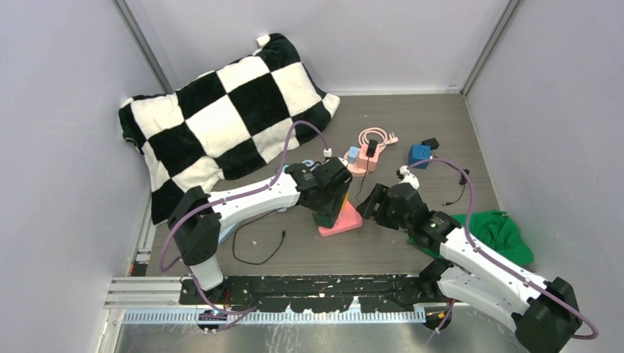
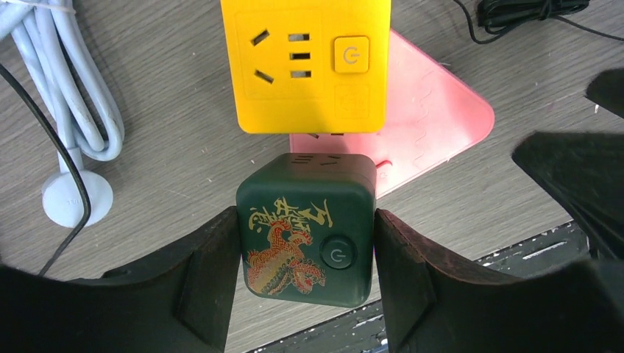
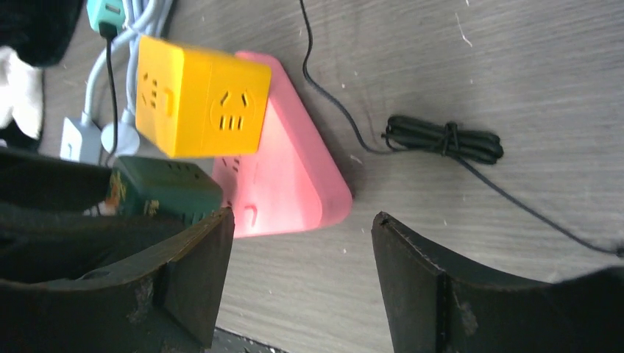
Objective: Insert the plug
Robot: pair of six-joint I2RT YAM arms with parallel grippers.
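Observation:
A dark green socket cube (image 2: 305, 228) with a red dragon print sits between the fingers of my left gripper, which touch both its sides. Just beside it are a yellow socket cube (image 2: 309, 66) and a pink triangular strip (image 2: 434, 110) beneath. My right gripper is open just right of these, with nothing between its fingers, pointing down toward the pink strip in the top view. The tip of the other arm shows at the right edge of the left wrist view.
A bundled black cable (image 3: 441, 140) lies beside the pink strip. A white coiled cord (image 2: 88, 110) lies left. Behind are a blue cube (image 1: 419, 154) and a pink coiled plug cord (image 1: 375, 136). A green cloth (image 1: 500, 235) lies right, a checkered pillow (image 1: 228, 118) back left.

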